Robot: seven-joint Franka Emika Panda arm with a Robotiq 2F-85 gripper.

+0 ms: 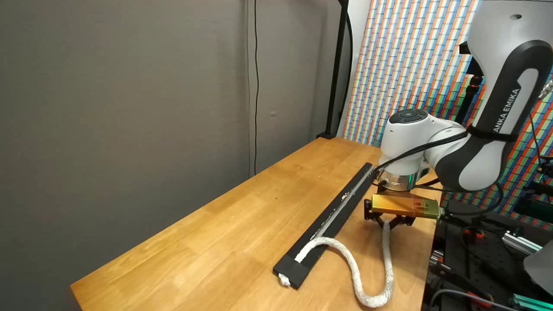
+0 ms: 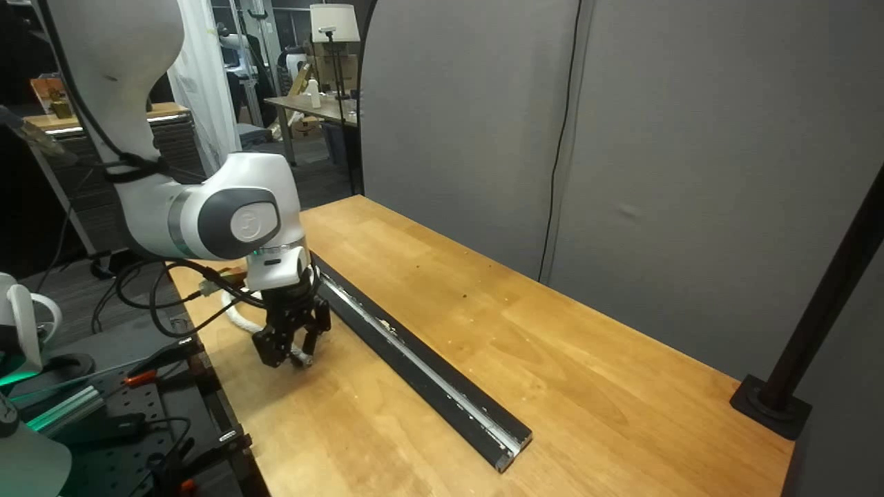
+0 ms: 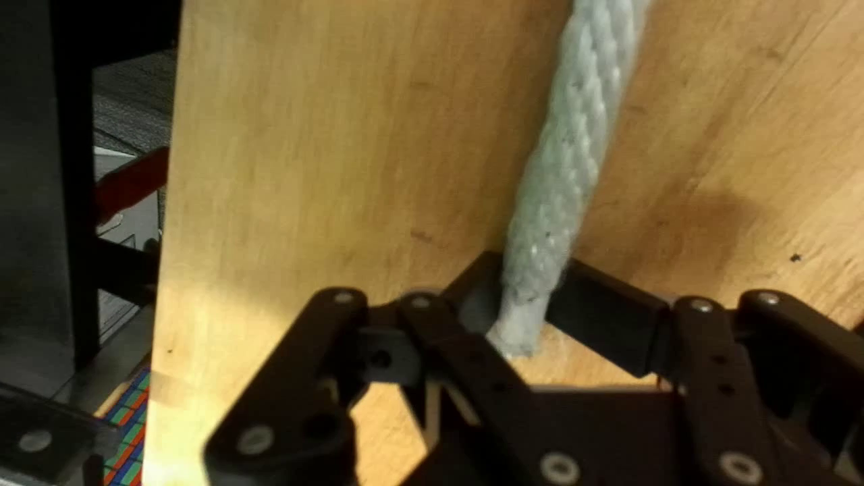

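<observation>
A white braided rope runs in a loop on the table from the near end of a long black channel bar up to my gripper. In the wrist view, the rope's frayed end lies between the two black finger pads, which are close in on both sides. Whether both pads press on it is unclear. In exterior view 2, the gripper points down low over the table, and the rope's tip shows between the fingers. The rope's other end sits in the bar's near end block.
The wooden table is clear left of the bar. Its edge runs close beside the gripper, with dark equipment beyond. A black pole stands at the far corner. Cables loop around the wrist.
</observation>
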